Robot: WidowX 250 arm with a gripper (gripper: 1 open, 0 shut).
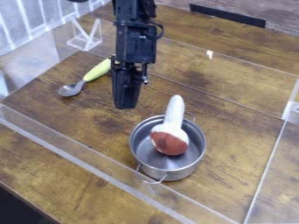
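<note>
My gripper (125, 96) hangs upright over the wooden table, left of and behind a steel pot (152, 157); it looks shut, with nothing visible between its dark fingers. In the pot lies a white object with a red-brown end (170, 140), its white handle sticking up past the rim. To the left of the gripper, a spoon (72, 88) with a yellow-green handle lies on the table.
Clear plastic walls (275, 149) edge the work area. A small white piece (209, 54) is at the back. The table (59, 175) is bare at front left and right of the pot.
</note>
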